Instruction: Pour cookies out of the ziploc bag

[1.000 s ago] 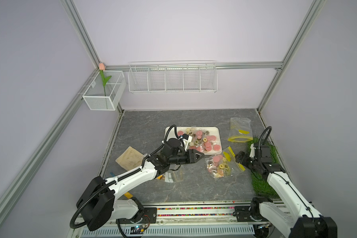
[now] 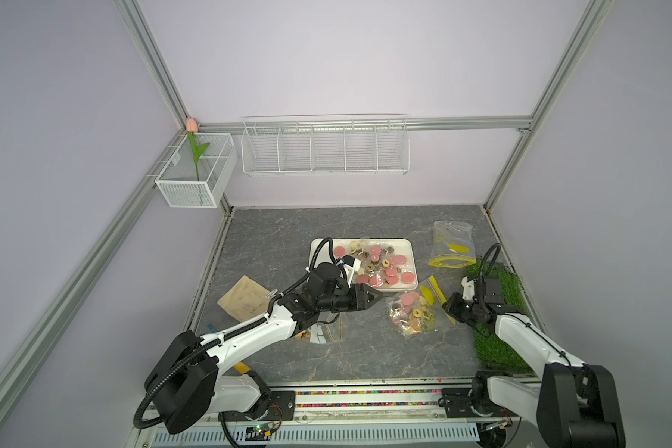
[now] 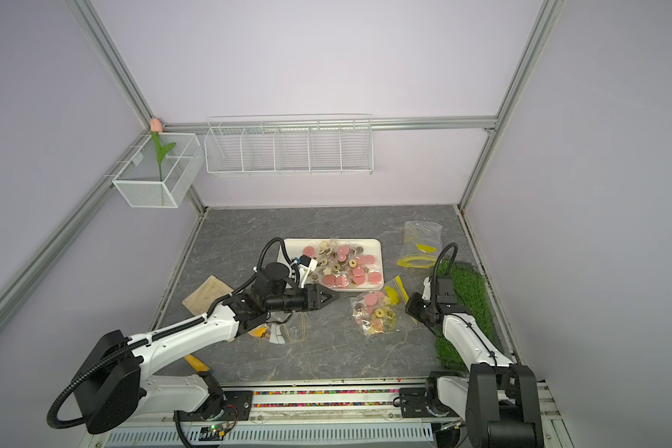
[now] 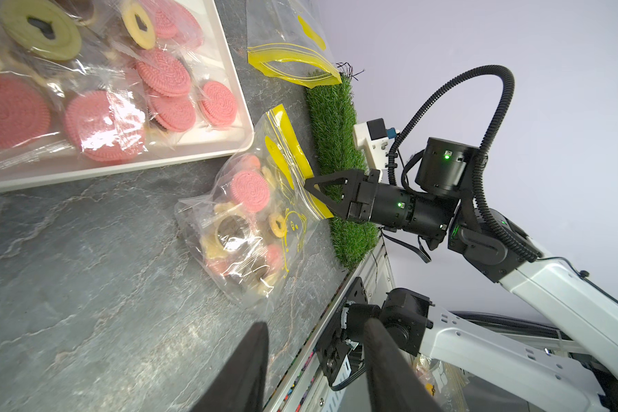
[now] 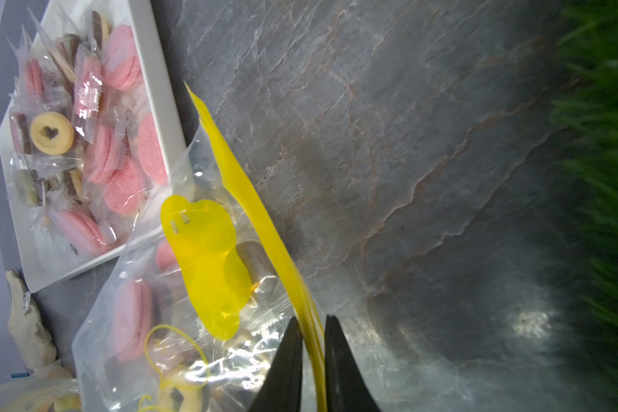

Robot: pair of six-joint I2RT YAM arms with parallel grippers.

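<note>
A clear ziploc bag of cookies (image 4: 250, 195) lies on the table by the tray's front right corner, its yellow zip strip (image 5: 257, 213) facing right. The strip runs between the fingers of my right gripper, which stand close on either side of it. In the left wrist view, the right gripper is at the strip's near end, its fingers spread in a narrow V. My left gripper (image 2: 380, 295) is open and empty to the left of the bag. Both its fingers (image 4: 250, 370) show blurred at the bottom of its wrist view.
A white tray (image 4: 116, 169) of wrapped cookies stands behind the bag. An empty ziploc bag (image 2: 451, 239) lies at the back right, by a green grass mat (image 2: 500, 347). A beige cloth bag (image 2: 244, 298) lies at left. The front middle of the table is clear.
My right gripper has come down and a little to the left, from above the bag's right side to its zip strip. The left arm has shifted only slightly. The bag has hardly moved.
</note>
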